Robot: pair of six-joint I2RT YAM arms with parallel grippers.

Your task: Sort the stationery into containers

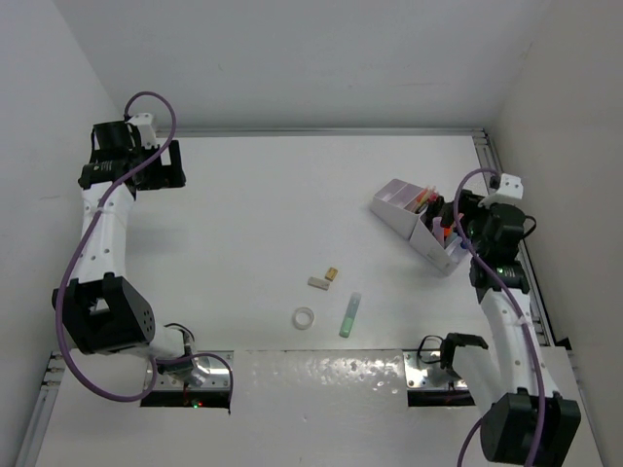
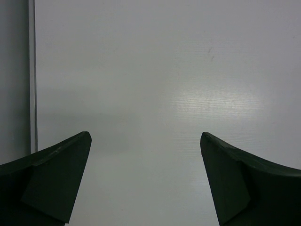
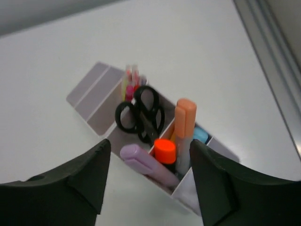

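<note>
A divided white container [image 1: 394, 206] at the right holds stationery: black scissors [image 3: 126, 116], an orange pen [image 3: 185, 117], a lilac pen [image 3: 142, 161] and several others. My right gripper hangs open above it, nothing held. My left gripper is open over bare table at the far left. Loose on the table in the top view lie a green translucent stick [image 1: 350, 314], a tan block [image 1: 331, 273], a grey block [image 1: 318, 282] and a white ring [image 1: 303, 309], perhaps tape.
The table's back and left are clear. Metal rails [image 1: 307, 130] and walls bound the back and sides.
</note>
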